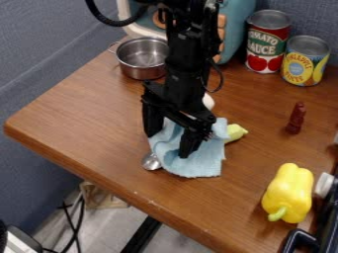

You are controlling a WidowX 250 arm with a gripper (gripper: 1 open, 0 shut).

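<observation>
The black gripper (173, 126) is lowered onto a crumpled light blue cloth (193, 161), its dark fingers around the cloth's upper part; whether they have closed on it is hard to tell. A metal spoon (152, 161) pokes out at the cloth's left, and a pale yellow-green item (235, 132) shows at its right. A white object behind the arm is mostly hidden.
A steel pot (140, 62), tomato sauce can (267, 40), second can (303, 62) and toy appliance stand at the back. A yellow pepper (288, 193), brown bottle (297, 118) and dark objects occupy the right. The left tabletop is clear.
</observation>
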